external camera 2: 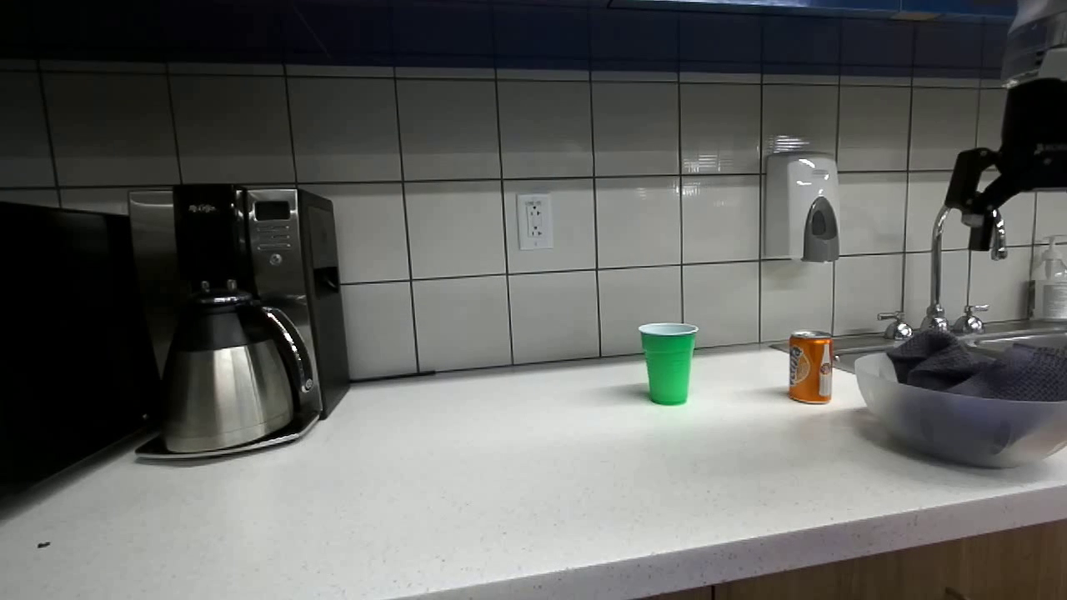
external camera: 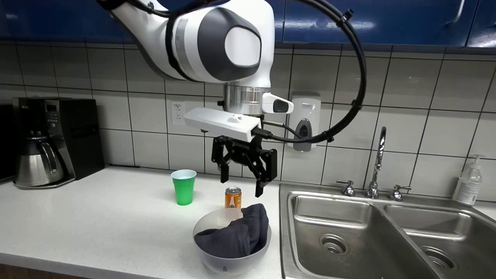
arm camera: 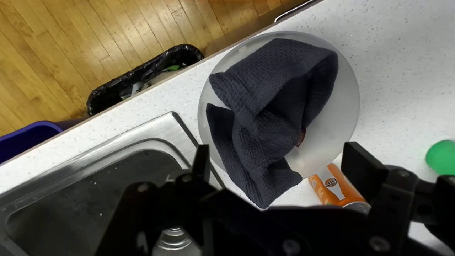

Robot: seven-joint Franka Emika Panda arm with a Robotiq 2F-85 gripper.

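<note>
My gripper (external camera: 242,184) hangs above the counter, its two fingers spread wide with nothing between them. In exterior view 1 it shows over the translucent white bowl (external camera: 207,225) and the orange can. A dark blue-grey cloth (arm camera: 273,102) lies crumpled in the bowl, part of it draped over the rim. From the wrist, the bowl (arm camera: 341,113) fills the space ahead of the fingertips, and the cloth is apart from them. The orange can (external camera 2: 810,367) stands upright beside the bowl. Further left is a green cup (external camera 2: 668,365), upright on the counter.
A steel double sink (external camera: 337,211) with a faucet (external camera: 377,162) adjoins the bowl's right side. The coffee maker (external camera 2: 240,320) occupies the far left. Bare counter (external camera 2: 500,470) stretches between it and the cup. The wrist view shows a bin (arm camera: 145,76) below the front edge.
</note>
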